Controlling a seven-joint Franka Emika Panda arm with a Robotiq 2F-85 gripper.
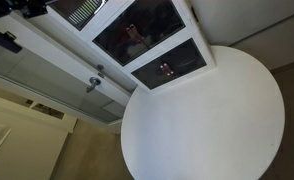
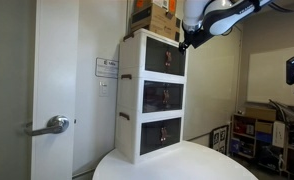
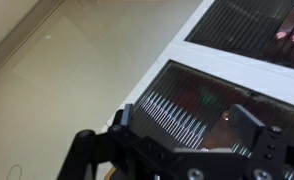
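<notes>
A white cabinet point(image 2: 132, 95) with dark see-through drawers stands on a round white table point(image 1: 202, 125). Its top drawer point(image 2: 165, 57), middle drawer point(image 2: 162, 96) and bottom drawer point(image 2: 160, 134) all look closed. My gripper is open in the wrist view, its two dark fingers apart in front of a ribbed dark drawer front point(image 3: 177, 105); no object shows held between them. In exterior view 2 the arm point(image 2: 222, 20) reaches in from the upper right, with the gripper end near the cabinet's top. Only part of the gripper shows at the upper left of exterior view 1.
Brown boxes point(image 2: 157, 18) are stacked on the cabinet. A door with a metal handle point(image 2: 55, 125) stands to its left. The tabletop is bare in front of the cabinet. Shelving point(image 2: 257, 130) stands in the right background.
</notes>
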